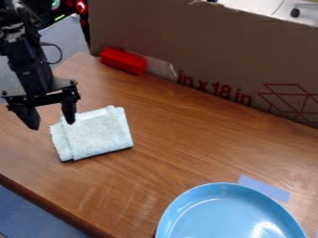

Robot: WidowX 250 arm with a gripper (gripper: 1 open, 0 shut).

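Note:
A folded white cloth (93,135) lies flat on the wooden table, left of centre. My black gripper (50,118) hangs at the left edge of the view, just above and left of the cloth, its two fingers pointing down and spread apart with nothing visible between them.
A red object (122,60) lies at the back left by a cardboard wall (218,51). A blue plate (224,218) sits at the front right beside a small light-blue patch (263,186). The middle of the table is clear. The table edge (62,209) runs along the lower left.

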